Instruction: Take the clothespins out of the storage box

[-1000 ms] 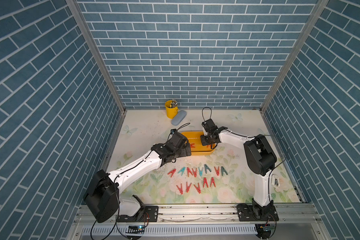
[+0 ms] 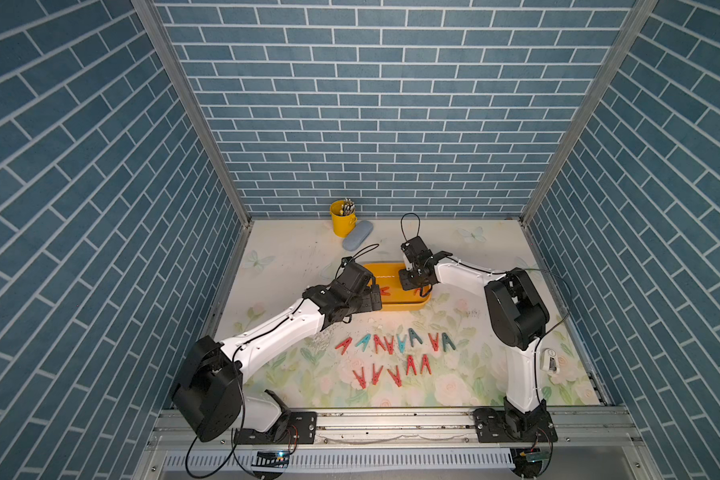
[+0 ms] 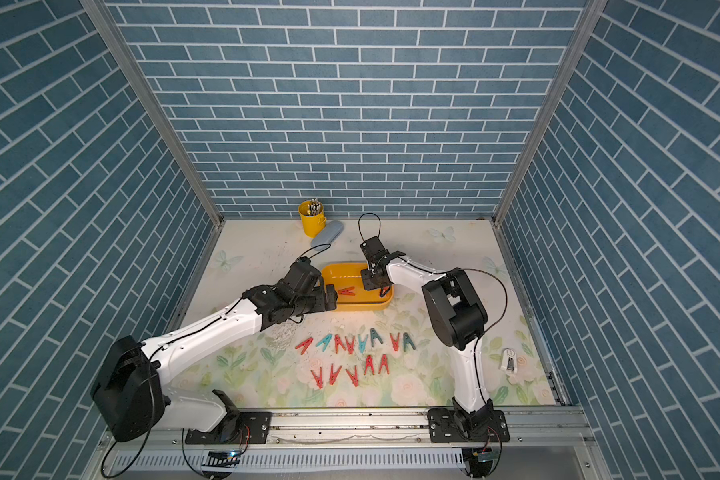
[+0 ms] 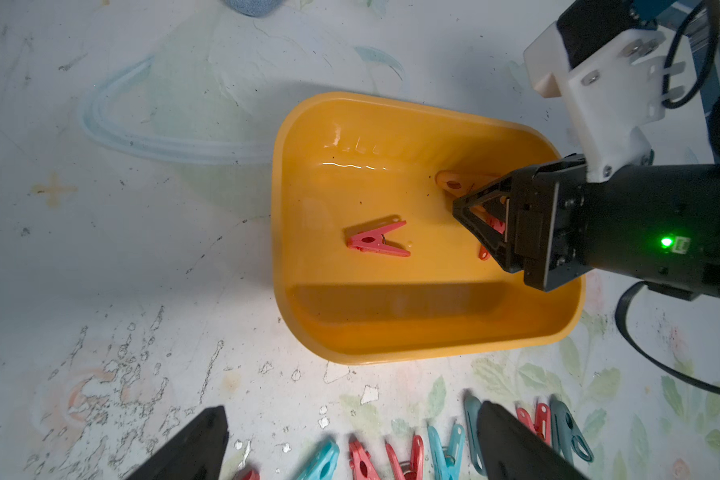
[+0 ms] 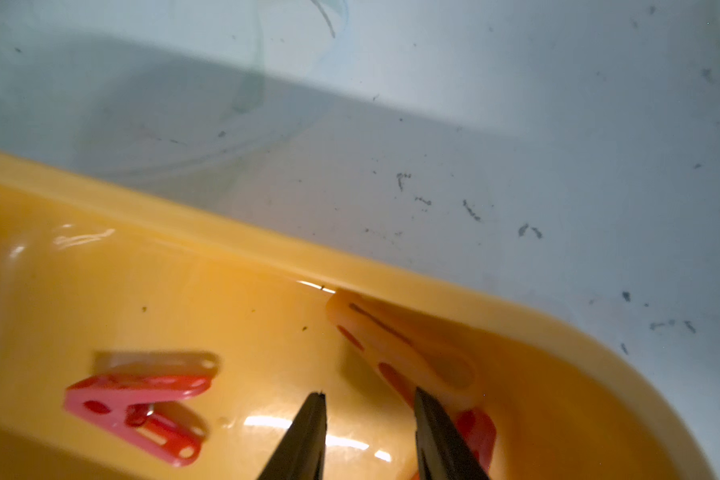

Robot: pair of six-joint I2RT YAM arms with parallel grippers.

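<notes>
The orange storage box [image 4: 304,336] sits mid-table. In it a red clothespin [image 4: 376,240] lies apart, while an orange clothespin [image 5: 400,352] and another red one [image 5: 476,432] are bunched at the far right wall. My right gripper is down over these two, its fingers apart with nothing visible between their tips; the orange pin is just beyond them. My left gripper hangs open over the near-left side of the box, nothing between its fingers.
Several red, teal and grey clothespins [image 2: 390,376] lie on the table in front of the box. A yellow cup [image 2: 342,220] with utensils and a grey-blue case [image 2: 357,235] stand behind. The right end of the table has a small white object [image 3: 509,361].
My right gripper has shifted very slightly left and upward in the top left view. The left arm has barely moved, and the clothespins on the table are unchanged.
</notes>
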